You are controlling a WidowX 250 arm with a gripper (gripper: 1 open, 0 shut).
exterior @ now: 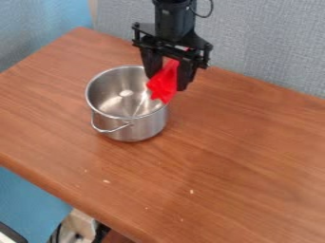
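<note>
My black gripper (168, 68) is shut on a red object (164, 84), which looks soft or irregular in shape. It holds the object over the right rim of a silver metal pot (117, 121), partly covering the pot's opening from this view. The pot stands upright on the wooden table, with a wire handle on its near side.
The wooden table (216, 180) is clear to the right and in front. Grey walls stand behind it. Beyond the table's left front edge is a blue surface (26, 199) with some objects at the bottom left.
</note>
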